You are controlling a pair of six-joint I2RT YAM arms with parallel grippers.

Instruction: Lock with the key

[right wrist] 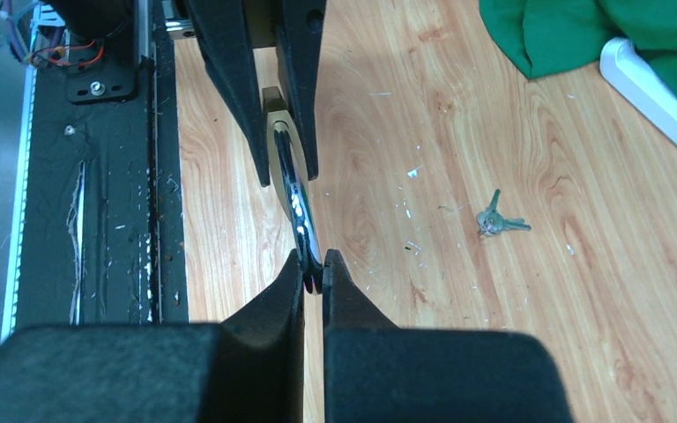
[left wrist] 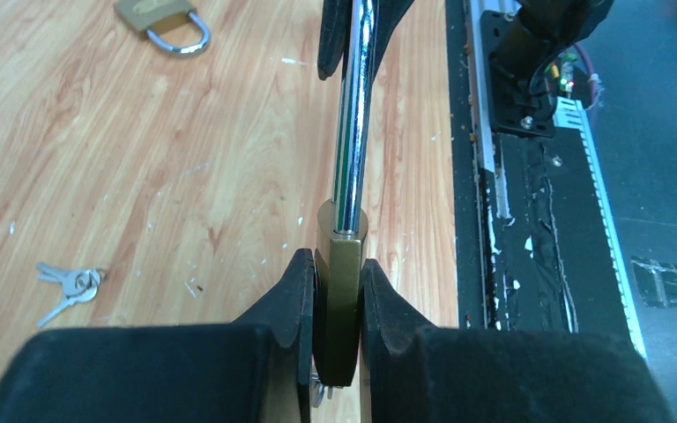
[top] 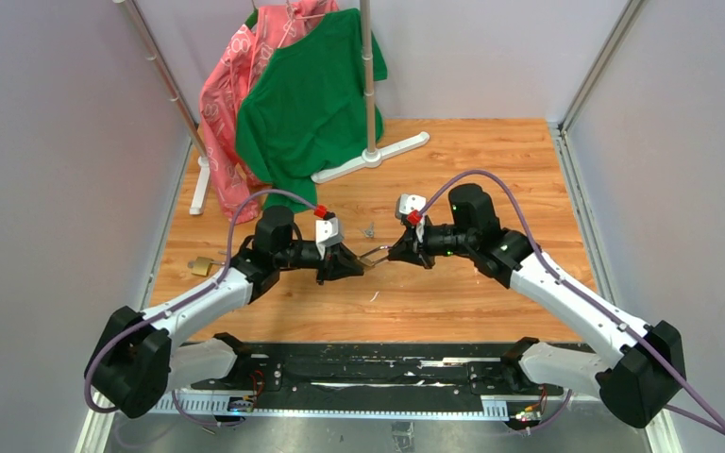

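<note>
In the middle of the table, a brass padlock (left wrist: 342,304) is held between both arms. My left gripper (top: 361,266) is shut on its body. The long steel shackle (left wrist: 353,132) points toward the other arm, and my right gripper (top: 393,253) is shut on its curved end. From the left wrist I see a bit of metal, perhaps a key (left wrist: 319,389), at the lock's underside, mostly hidden. Whether the shackle's free leg sits in the body cannot be told. A bunch of keys (right wrist: 496,220) lies on the wood behind the grippers.
A second brass padlock (top: 200,267) rests on the table at the left. Behind stands a clothes rack (top: 370,156) with a green shirt (top: 307,104) and a pink garment (top: 227,94). Bare wood lies in front, and another brass padlock lies to the right, behind my right arm.
</note>
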